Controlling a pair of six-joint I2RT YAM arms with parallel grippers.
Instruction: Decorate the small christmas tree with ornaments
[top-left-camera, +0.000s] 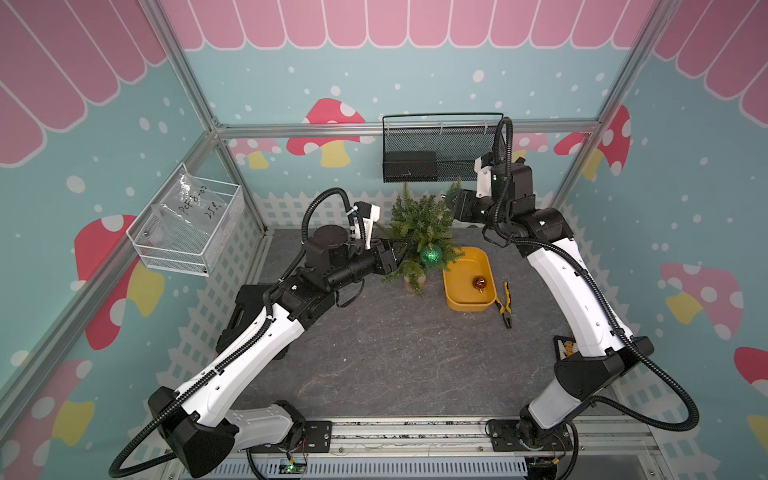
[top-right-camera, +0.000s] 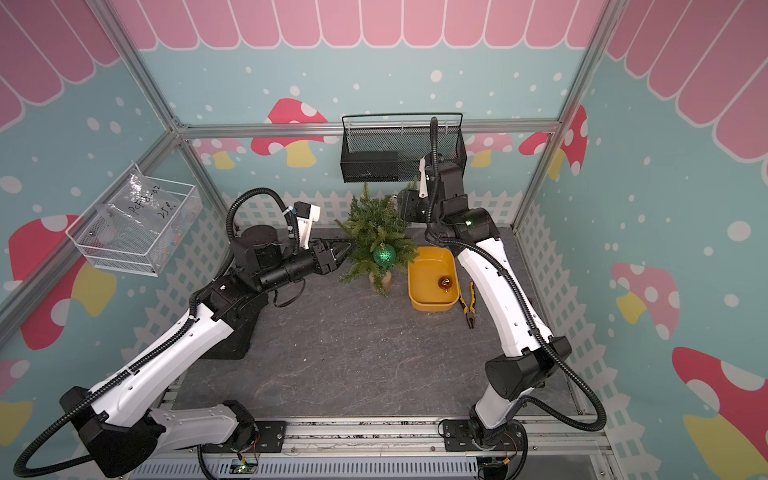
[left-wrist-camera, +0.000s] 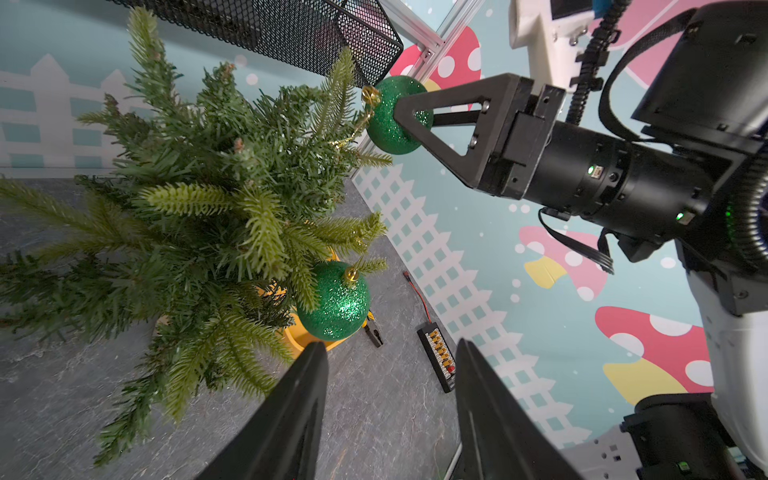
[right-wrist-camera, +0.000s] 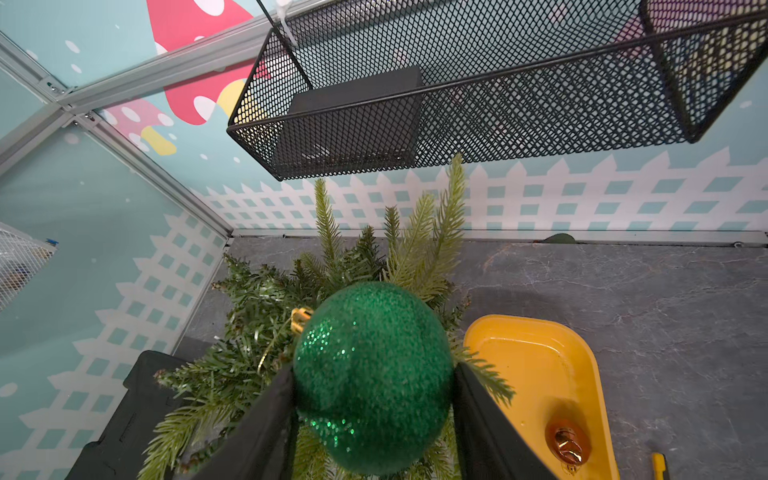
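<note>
The small green tree (top-left-camera: 420, 228) stands at the back of the table. A glittery green ball (left-wrist-camera: 334, 302) hangs low on its front right side. High on the right, a second green ball (right-wrist-camera: 376, 328) lies between the spread fingers of my open right gripper; whether the pads touch it I cannot tell. Its gold cap (right-wrist-camera: 301, 319) faces the branches. Whether its loop is over a twig is unclear. My left gripper is open and empty, close to the tree's left side.
A yellow tray (top-left-camera: 470, 302) holding a brown-red ornament (top-left-camera: 479, 282) sits right of the tree, with pliers (top-left-camera: 507, 304) beside it. A black mesh basket (right-wrist-camera: 480, 120) hangs behind the tree. The front table is clear.
</note>
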